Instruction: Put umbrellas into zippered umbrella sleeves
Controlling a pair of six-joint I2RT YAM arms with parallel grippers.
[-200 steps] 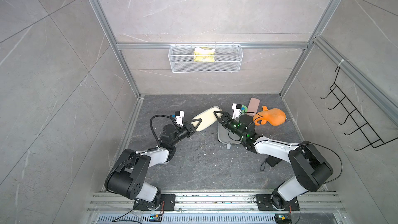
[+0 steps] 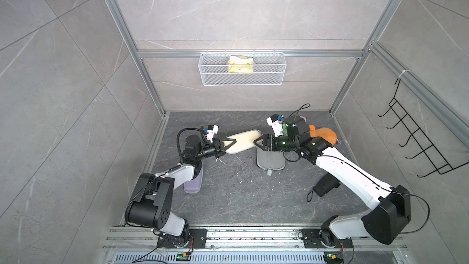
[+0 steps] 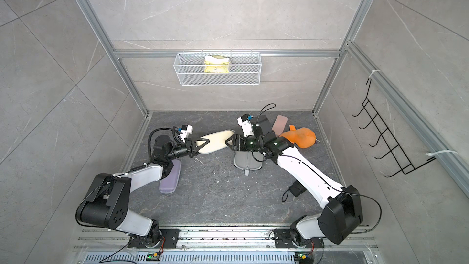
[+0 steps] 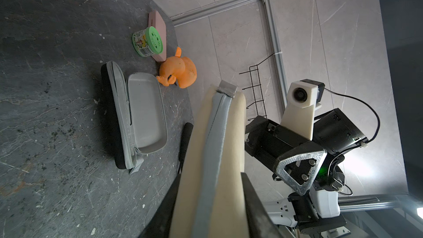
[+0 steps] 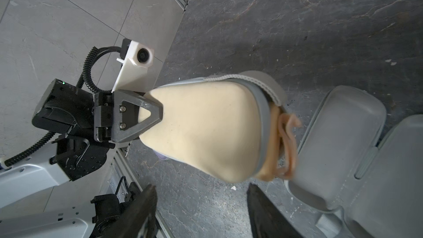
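Observation:
A cream sleeve with grey-blue trim hangs above the table, my left gripper shut on its closed end. From the sleeve's mouth pokes the end of a peach-coloured umbrella with a loose strap; most of it is inside. My right gripper is open, its blurred fingers apart with nothing between them, close to the mouth end. A grey hard case lies open on the table below, seen also in the left wrist view. A black umbrella lies at the right, partly hidden by the arm in the top right view.
A purple case lies under the left arm. At the back right are an orange plush toy, a green-lidded tub and a pink box. The front middle of the table is clear.
My right gripper is still at the sleeve's mouth, but at a different arm angle. The left gripper keeps the sleeve and its wrist has turned slightly.

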